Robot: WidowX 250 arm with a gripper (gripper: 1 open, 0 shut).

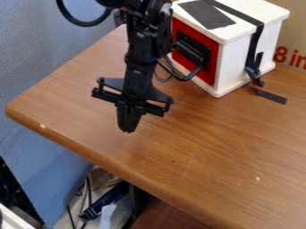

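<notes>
The black gripper (127,125) hangs point-down above the wooden table (216,152), left of centre in the camera view. Its fingers look close together, but I cannot tell whether they are shut or hold anything. Behind it, at the back right, stands a white box (233,73) with a red front panel (194,67) and black straps.
A dark strap end (269,95) lies on the table right of the box. Cardboard with red print stands at the far right. The table's front-left edge drops to clutter below. The right and front of the tabletop are otherwise clear.
</notes>
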